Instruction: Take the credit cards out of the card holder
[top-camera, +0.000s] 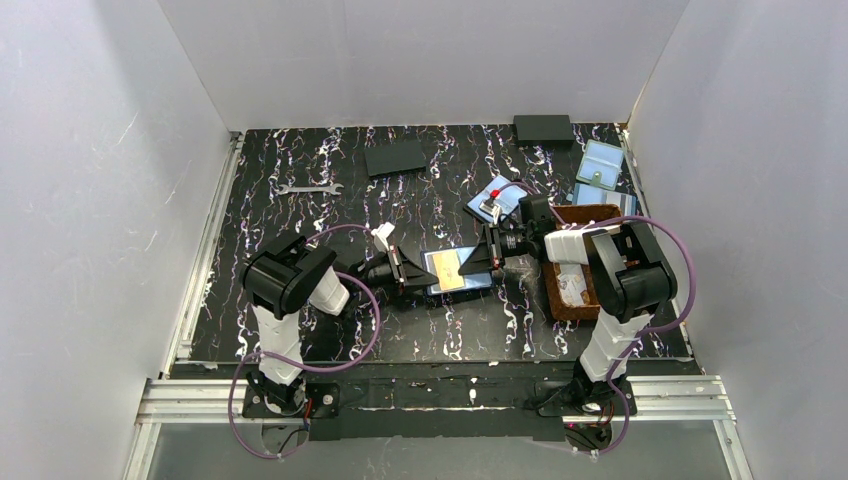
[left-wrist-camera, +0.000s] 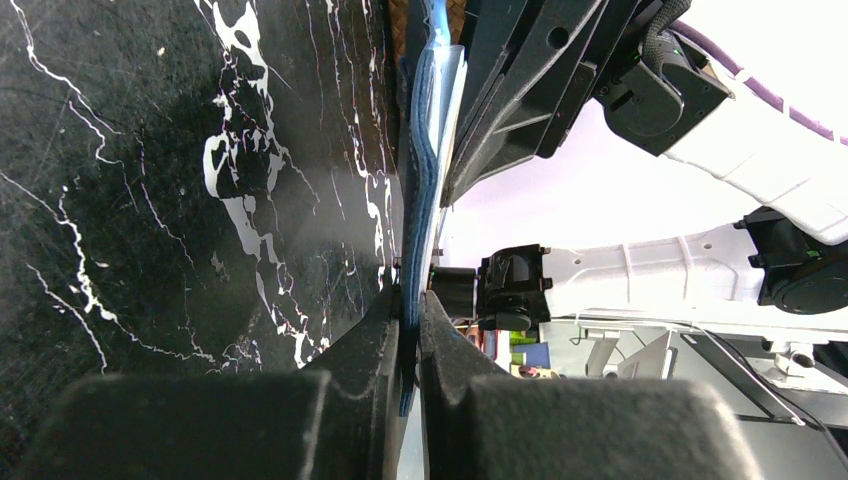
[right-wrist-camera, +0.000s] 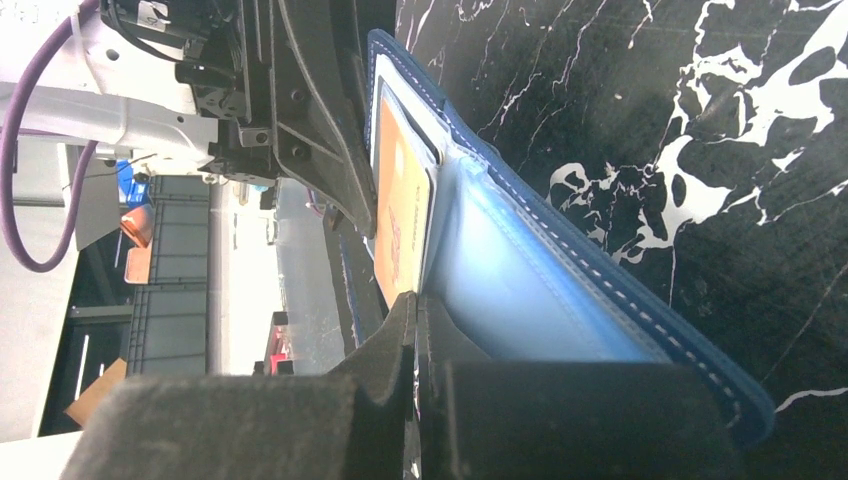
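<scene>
The blue card holder (top-camera: 475, 280) lies between both grippers in the middle of the table, orange and white cards (top-camera: 447, 268) inside. My left gripper (top-camera: 423, 280) is shut on the holder's edge; in the left wrist view the holder (left-wrist-camera: 425, 170) runs edge-on from its fingers (left-wrist-camera: 440, 350). My right gripper (top-camera: 470, 268) is shut at the cards' edge; in the right wrist view its fingertips (right-wrist-camera: 408, 320) meet the orange card (right-wrist-camera: 400, 200) beside the translucent blue sleeve (right-wrist-camera: 520, 280).
A brown basket (top-camera: 555, 295) sits at the right, with blue holders (top-camera: 602, 165) behind it. Another blue item (top-camera: 490, 185) lies behind my right gripper. Two dark slabs (top-camera: 395, 158) and a wrench (top-camera: 310, 189) lie at the back. The front middle is clear.
</scene>
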